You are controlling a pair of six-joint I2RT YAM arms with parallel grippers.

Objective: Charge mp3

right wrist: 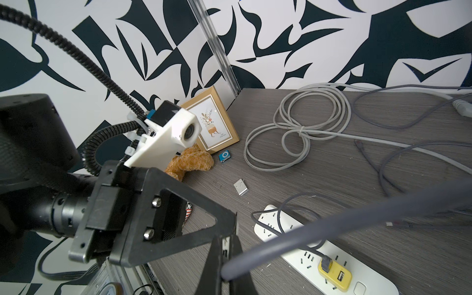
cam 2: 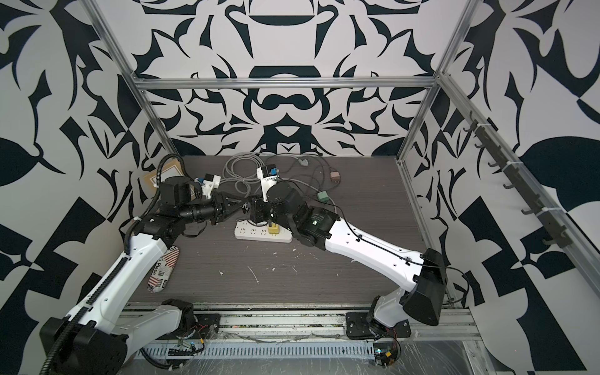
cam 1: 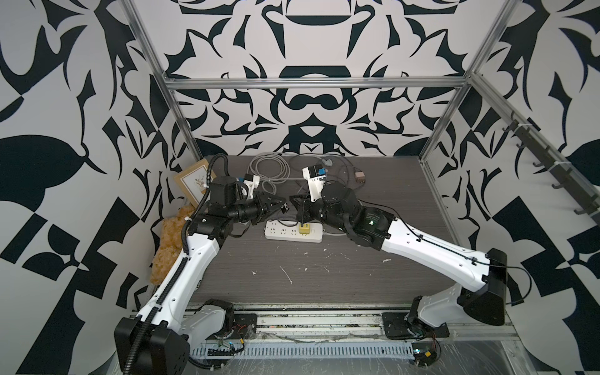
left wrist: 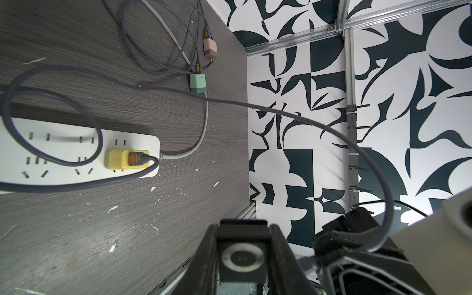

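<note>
The small dark mp3 player [left wrist: 243, 258], with a pale round control wheel, is between the fingers of my left gripper [cam 1: 284, 206], shut on it above the table. Facing it closely, my right gripper [cam 1: 299, 211] is shut on the dark grey charging cable [right wrist: 314, 236], whose near end meets the fingertips. In the left wrist view the same cable [left wrist: 295, 117] loops from the yellow adapter [left wrist: 128, 159] up to the right gripper. That adapter sits in the white power strip [left wrist: 78, 147]. Whether the cable's plug touches the player is hidden by the fingers.
Behind lie a coiled pale cable [right wrist: 314, 115], a green adapter [left wrist: 197, 83] and a pinkish adapter [left wrist: 210, 47]. A blue player [right wrist: 224, 155], a silver player [right wrist: 241, 186] and a picture frame [right wrist: 211, 123] are at the left. The table's front right is free.
</note>
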